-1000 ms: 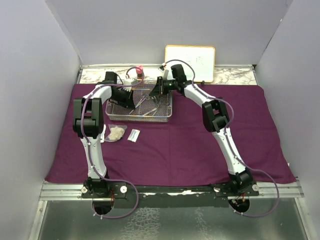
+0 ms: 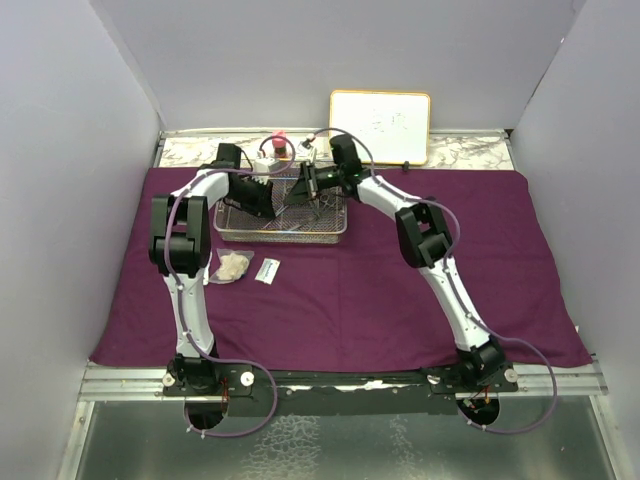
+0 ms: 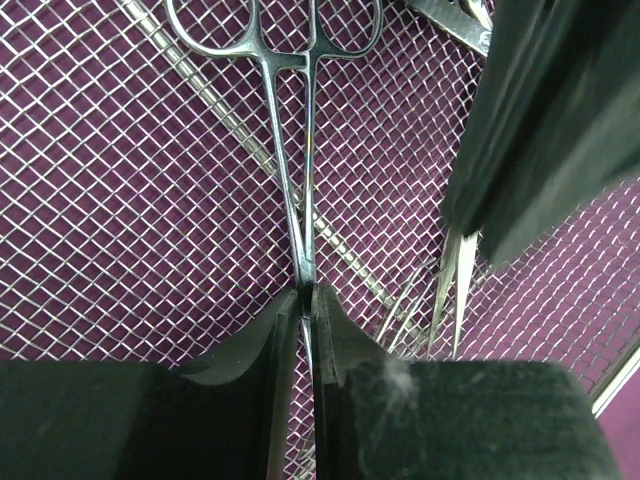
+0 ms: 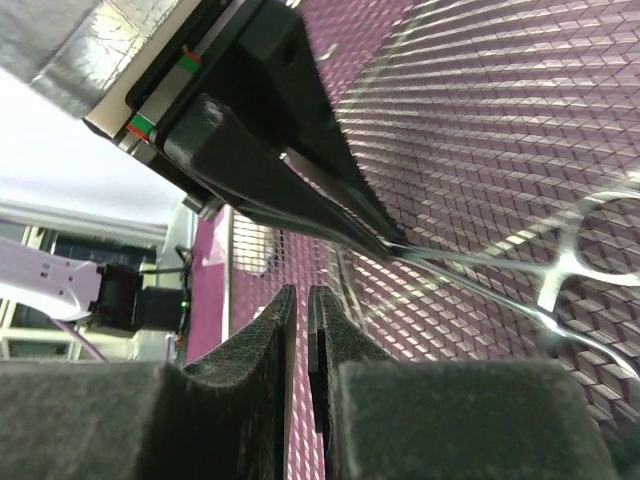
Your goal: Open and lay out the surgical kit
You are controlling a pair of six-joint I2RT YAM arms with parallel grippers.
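Note:
A mesh instrument basket (image 2: 236, 230) holds steel instruments. In the left wrist view my left gripper has its fingertips close around the shank of a ring-handled clamp (image 3: 283, 150); scissor-like blades (image 3: 460, 275) lie to the right, partly under my right gripper (image 2: 302, 190). In the right wrist view my right gripper has its fingertips nearly together, above the mesh, next to the left gripper. What sits between the right fingertips is hidden.
A gauze bag (image 2: 232, 266) and white packet (image 2: 267, 270) lie below the basket on the purple cloth (image 2: 400, 320). A white board (image 2: 380, 125) and pink object (image 2: 280, 138) stand behind. The right cloth is clear.
My right arm has moved left and toward the front over the basket, closer to the left gripper. The left gripper has shifted slightly.

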